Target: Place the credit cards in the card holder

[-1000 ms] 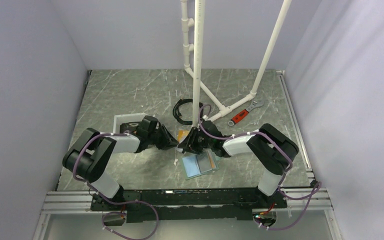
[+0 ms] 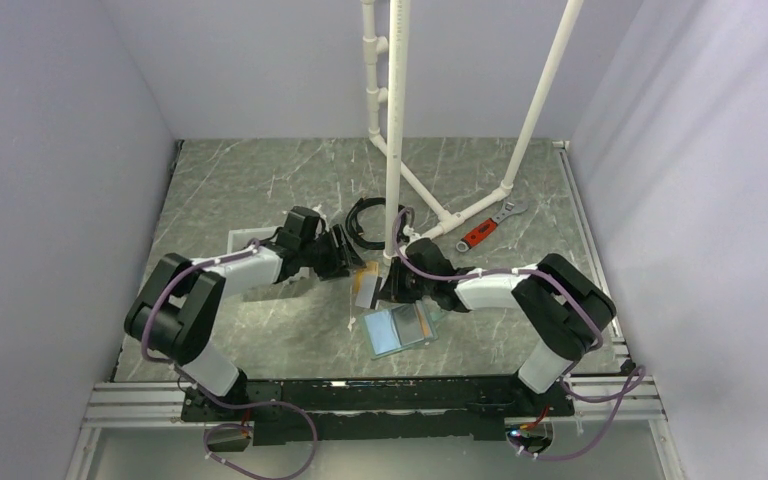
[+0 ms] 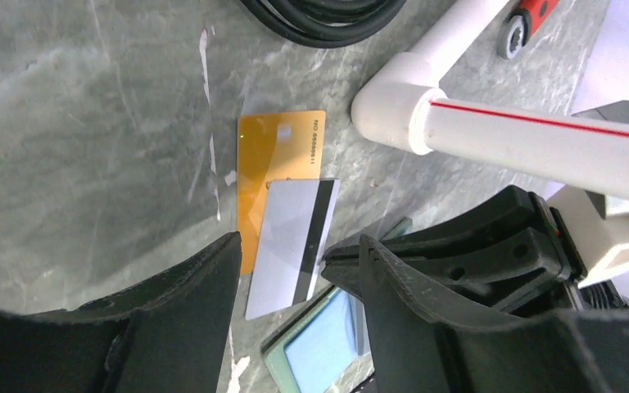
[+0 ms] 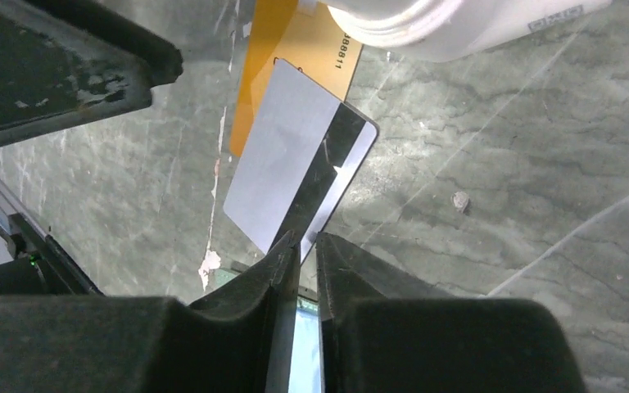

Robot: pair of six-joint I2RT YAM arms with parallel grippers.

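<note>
A white card (image 3: 282, 237) with a black stripe lies partly over a yellow card (image 3: 274, 143) on the grey table. Open fingers of my left gripper frame the white card from above, with empty space between the fingers. From the right, my right gripper reaches the white card's striped edge; its fingers are close together with a narrow gap. The card (image 4: 295, 155) meets these fingertips, but whether it is pinched is unclear. The card holder (image 2: 385, 332), green-edged with light blue inside, lies opened just in front of the cards.
White pipes (image 2: 394, 150) rise close behind the cards. A coiled black cable (image 2: 360, 222) and a red-handled wrench (image 2: 480, 235) lie farther back. Under the left arm is a white-framed tray (image 2: 243, 236). The table's back left is clear.
My left gripper moved towards the back and slightly right. The right gripper shifted slightly, and more of the white card shows now.
</note>
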